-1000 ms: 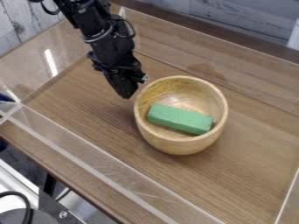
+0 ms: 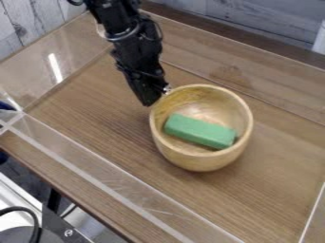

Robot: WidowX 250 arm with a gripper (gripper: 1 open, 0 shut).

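The black gripper (image 2: 152, 93) reaches down from the top of the camera view and is shut, its tip just left of the rim of a tan round bowl (image 2: 229, 103); whether it touches the rim I cannot tell. Inside the bowl lies a green rectangular block (image 2: 200, 131). Nothing shows between the fingers.
The wooden table (image 2: 89, 133) is clear around the bowl. A clear plastic edge runs along the lower left, with a black cable (image 2: 32, 220) in the corner. White boards stand at the back.
The bowl with the green block has shifted slightly to the right and toward the front. The gripper has moved slightly in the same area, still shut.
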